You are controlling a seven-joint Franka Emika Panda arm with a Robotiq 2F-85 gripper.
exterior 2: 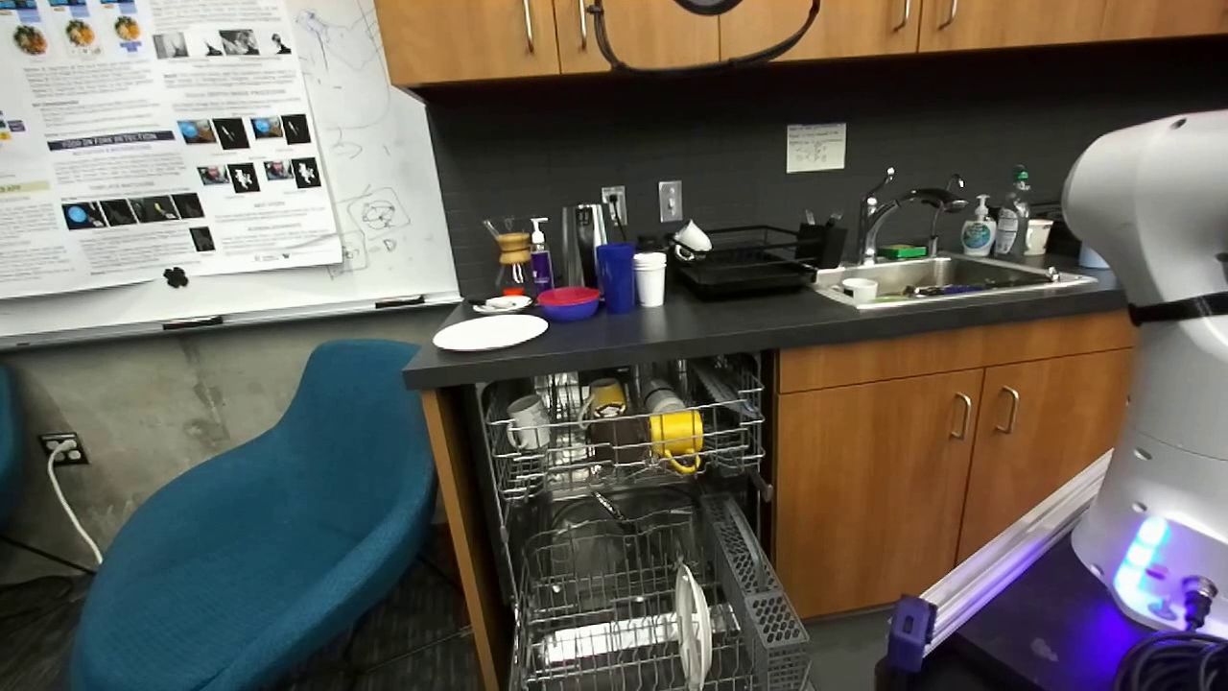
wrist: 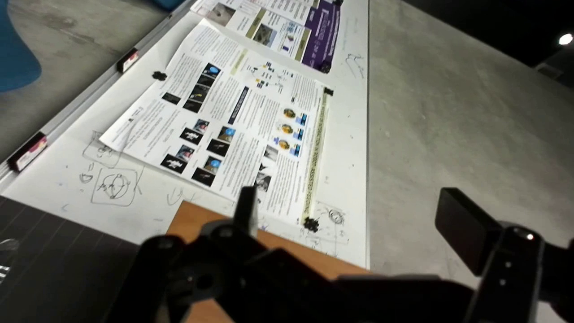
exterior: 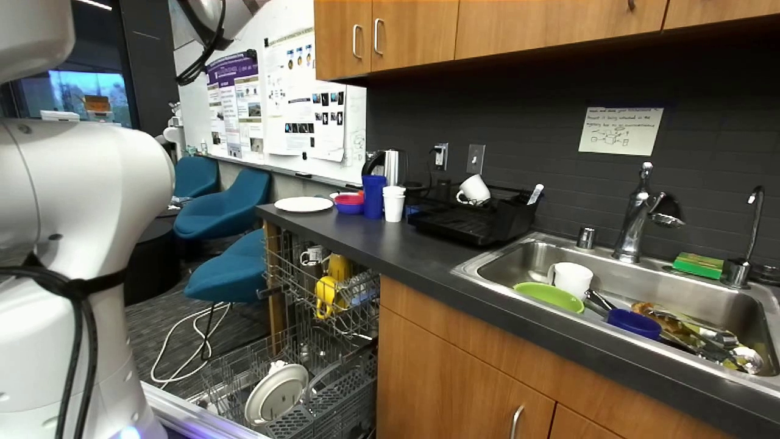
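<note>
In the wrist view my gripper stands open, its two dark fingers wide apart. Nothing is between them; behind the gap are a whiteboard with posters (wrist: 231, 118) and a bare grey wall. Neither exterior view shows the gripper itself. The dishwasher is open, with a yellow mug (exterior 2: 675, 433) and a grey mug (exterior 2: 529, 422) in its upper rack (exterior 2: 576, 472). A white plate (exterior: 276, 394) stands on edge in the lower rack. Another white plate (exterior 2: 491, 333) lies flat on the counter, left of a red and blue bowl pair (exterior 2: 569, 303).
The sink (exterior: 504, 272) holds a white mug (exterior: 571, 279), a green bowl (exterior: 549, 296), a blue bowl (exterior: 633, 322) and utensils. A black drying rack (exterior: 468, 219) stands beside it. Wooden cabinets (exterior: 409, 36) hang above. The counter's front stretch (exterior 2: 691, 334) is clear except for the white plate at its left end.
</note>
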